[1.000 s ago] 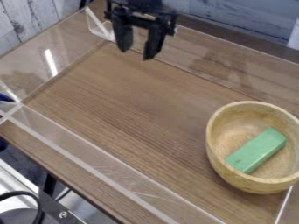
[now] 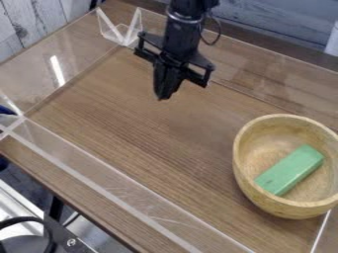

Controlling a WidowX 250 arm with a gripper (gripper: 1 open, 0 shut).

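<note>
My black gripper (image 2: 168,83) hangs over the upper middle of the wooden table (image 2: 132,148), its fingertips pointing down and apparently shut, with nothing visible between them. At the right sits a tan round bowl (image 2: 248,148) with a green rectangular block (image 2: 290,170) lying inside it, to the lower right of the gripper.
Clear plastic panels run along the table's left side, and a white-grey wall stands behind. Black cables (image 2: 27,225) show at the lower left corner. The middle and left of the table are bare.
The arm has come down and forward from the back of the table, its fingers now lower and sharper in view. The bowl and block are unchanged.
</note>
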